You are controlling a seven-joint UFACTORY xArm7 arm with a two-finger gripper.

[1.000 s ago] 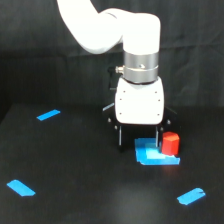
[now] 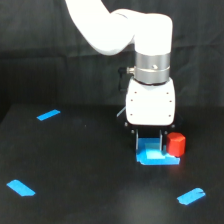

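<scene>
A small red block [image 2: 176, 144] stands at the right side of a bright blue patch [image 2: 158, 159] on the dark table. My gripper [image 2: 150, 148] hangs down over the left part of the blue patch. Its dark fingers are spread, and blue shows between them with no block there. The right finger is close beside the red block's left face; I cannot tell whether they touch.
Blue strips lie flat on the black table: one at the far left [image 2: 48, 115], one at the near left [image 2: 20, 188] and one at the near right [image 2: 190, 196]. The table's left and middle are clear.
The arm and gripper have shifted to the right, and the fingers now stand closer together over the blue patch. The red block sits slightly farther right than before.
</scene>
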